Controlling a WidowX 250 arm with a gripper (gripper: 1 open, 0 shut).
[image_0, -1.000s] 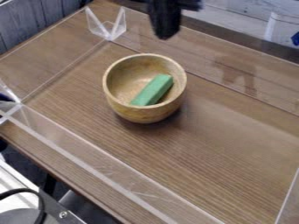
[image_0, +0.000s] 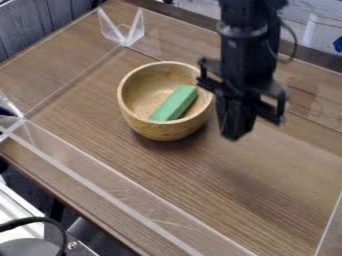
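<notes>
My gripper (image_0: 233, 120) hangs over the wooden table, just right of a round wooden bowl (image_0: 142, 82), pointing down. It is dark and blurred; it looks shut, and I see nothing between its fingers. In the bowl lies an elongated green block (image_0: 173, 104).
Bare tabletop (image_0: 160, 190) spreads across the front and to the right. A clear acrylic V-shaped stand (image_0: 123, 30) is at the back left. A dark cable and white hardware (image_0: 27, 245) sit at the bottom left corner.
My arm has come forward from the back of the table, down the view to the right side of the bowl. The bowl and green block look unmoved.
</notes>
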